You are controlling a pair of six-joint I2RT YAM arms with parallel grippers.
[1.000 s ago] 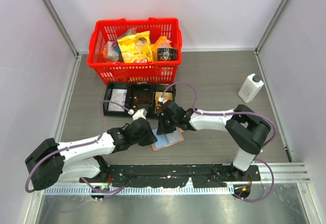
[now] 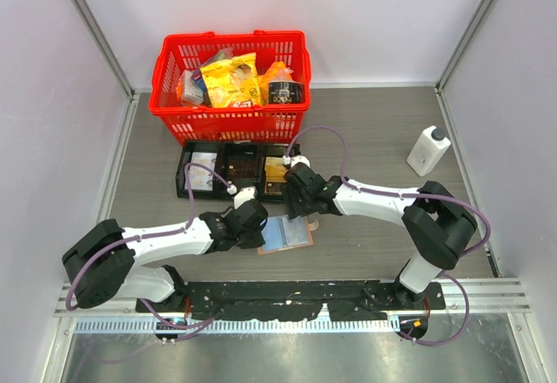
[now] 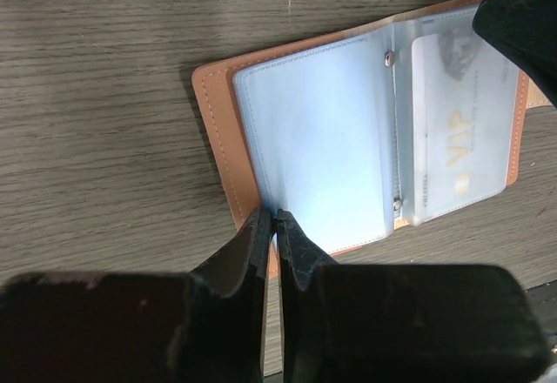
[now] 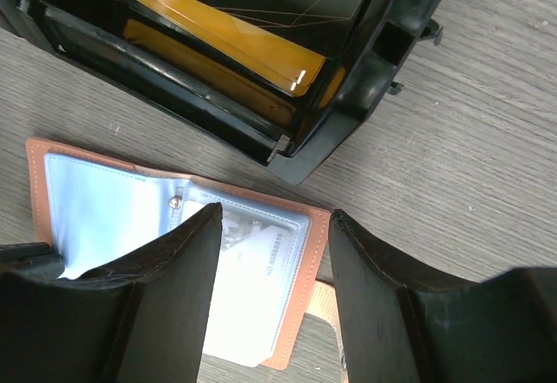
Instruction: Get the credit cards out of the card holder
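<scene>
An open tan card holder (image 2: 277, 249) lies flat on the table in front of the black tray. Its pale blue pocket (image 3: 322, 131) is on the left half, and a white card (image 3: 466, 113) with gold letters shows through the clear sleeve on the right half. My left gripper has its fingertips together at the lower left edge of the blue pocket; whether they pinch that edge is unclear. Over the right end of the holder, my right gripper stands open with nothing held. A card printed with a number (image 4: 261, 257) lies below its fingers.
Directly behind the holder stands a black divided tray (image 2: 200, 193) with cards in it. The red basket (image 2: 209, 124) full of packages is farther back. A white bottle (image 2: 428, 151) stands at the right. Table space right of the holder is clear.
The right gripper has moved to the right, from over the middle of the holder to its right end. The left arm has shifted slightly, its gripper staying at the holder's left side.
</scene>
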